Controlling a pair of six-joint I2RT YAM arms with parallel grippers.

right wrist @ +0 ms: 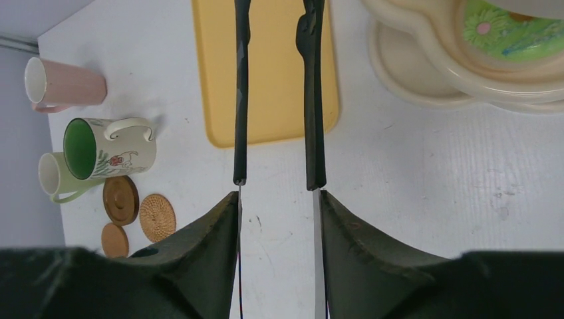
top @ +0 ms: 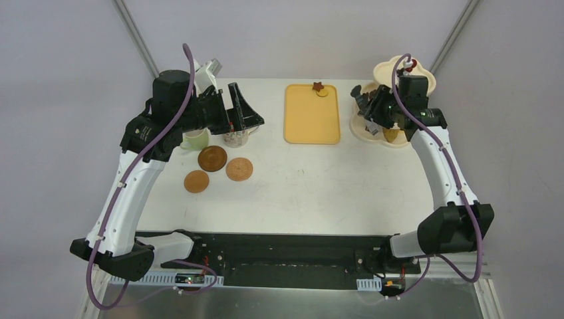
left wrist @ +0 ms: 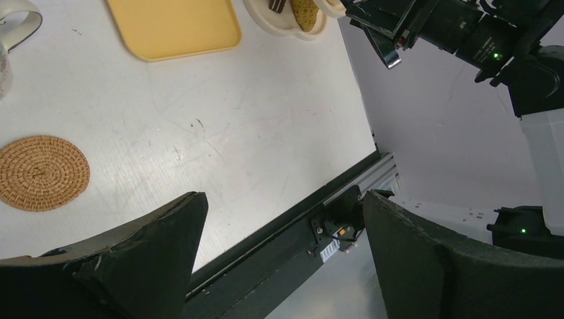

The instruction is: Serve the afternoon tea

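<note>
My right gripper is shut on the arms of black-ended tongs [right wrist: 312,100]; in the right wrist view their far ends run out of frame. From above, the dark ends stick out leftward over the cream tiered stand [top: 361,134], and what lies between them cannot be made out. On the stand's lower tier lie a brown cake [left wrist: 306,12] and a dark striped piece [left wrist: 277,5]. The yellow tray [top: 311,119] bears a reddish star piece [top: 318,86] and a yellow round one [top: 322,92]. Over the mugs, my left gripper hangs open and empty.
Left on the table are a pink mug [right wrist: 73,81], a patterned mug [right wrist: 120,149] and a pale green mug [right wrist: 56,174]. Near them lie a dark brown saucer [top: 212,159], a woven coaster [top: 239,169] and another coaster [top: 196,181]. The front middle is clear.
</note>
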